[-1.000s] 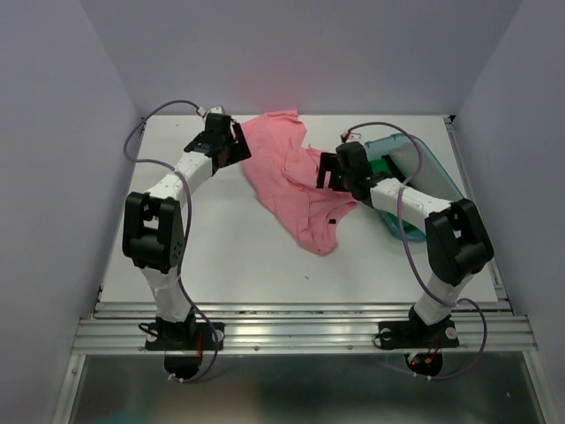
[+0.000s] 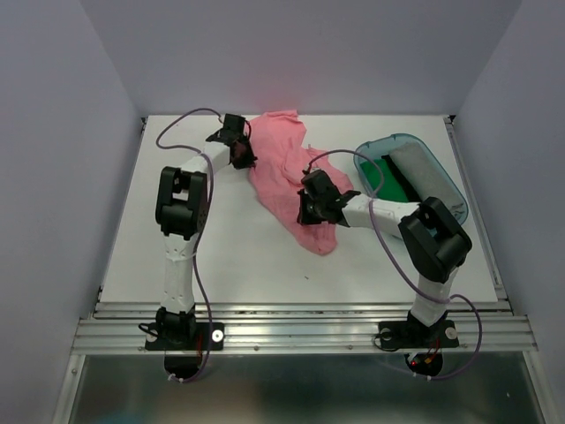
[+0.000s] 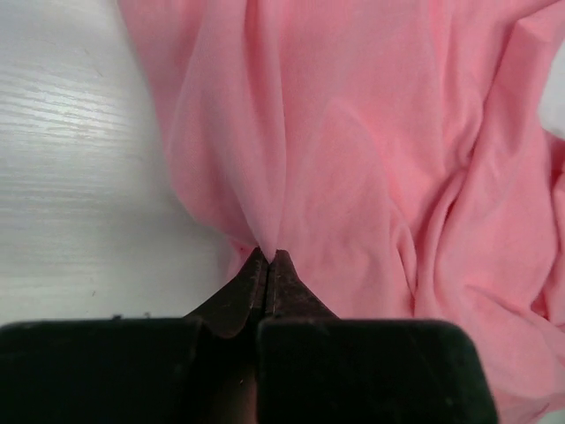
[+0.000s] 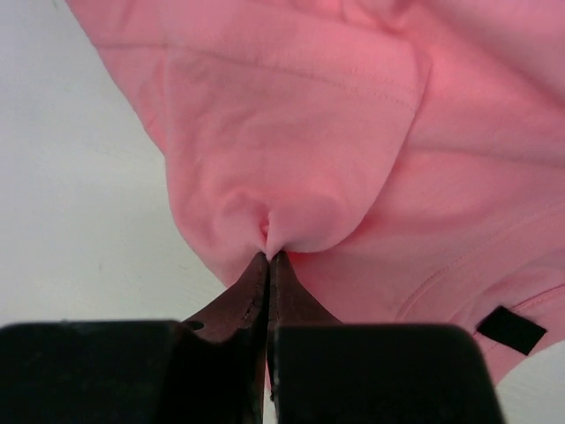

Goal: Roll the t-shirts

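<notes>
A pink t-shirt [image 2: 275, 181] lies spread and wrinkled across the middle of the white table, stretching from the back edge toward the front. My left gripper is shut on a pinched fold of its left edge, near the back. In the right wrist view my right gripper is shut, with a thin gathered bit of the pink cloth [image 4: 274, 159] between its fingertips, near the shirt's front part. A small black patch [image 4: 511, 329] shows on the fabric there. Cloth folds hide the shirt's full outline.
A teal bin [image 2: 395, 143] stands at the right, holding a green piece [image 2: 386, 181] and a grey piece [image 2: 422, 170] of what looks like cloth. My right forearm reaches over its front part. The table's left and front areas [image 2: 238, 256] are bare.
Both grippers have come onto the shirt and shut: the left moved right, the right moved left and toward the front. About a second ago both stood open. The shirt has barely moved.
</notes>
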